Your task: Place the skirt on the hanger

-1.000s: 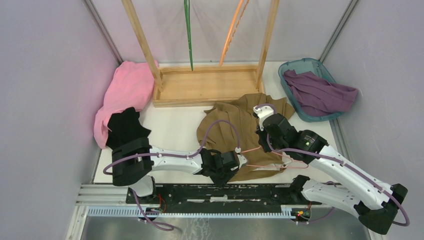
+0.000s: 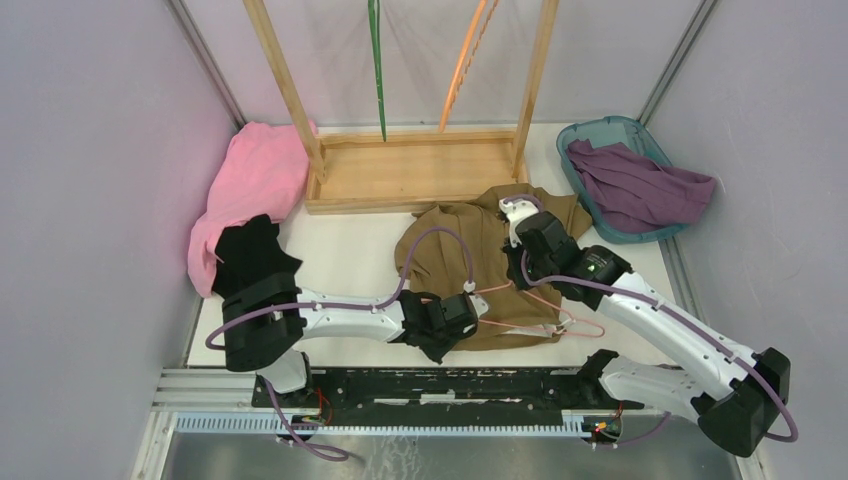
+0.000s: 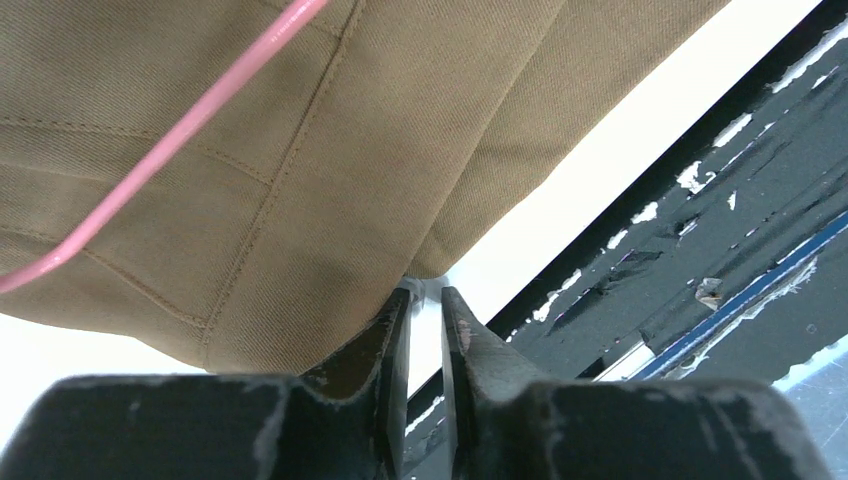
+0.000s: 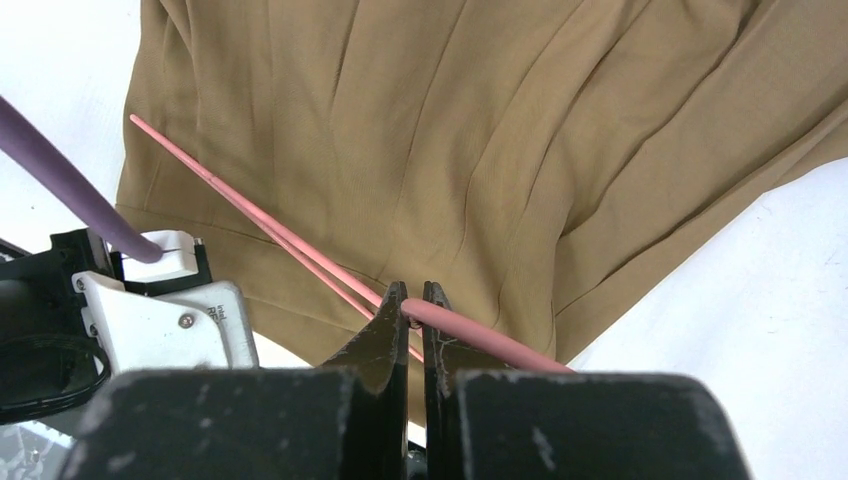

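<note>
The brown skirt (image 2: 450, 250) lies spread on the white table under both arms. My right gripper is shut on a pink hanger (image 4: 490, 340), which stretches over the skirt in the right wrist view and to the lower right of the skirt in the top view. My left gripper is low at the skirt's front edge, its fingertips at the hem of the fabric (image 3: 330, 220); whether cloth is between them is unclear. Part of the pink hanger crosses the left wrist view above the skirt.
A wooden rack (image 2: 350, 170) with green and orange hangers stands at the back. A pink cloth (image 2: 250, 170) and black cloth (image 2: 250, 260) lie left. A teal bin (image 2: 630, 233) with purple cloth sits at the back right. The table's front edge borders dark rails.
My right gripper and the hanger have moved slightly toward the left and back. The left gripper has shifted slightly to the left.
</note>
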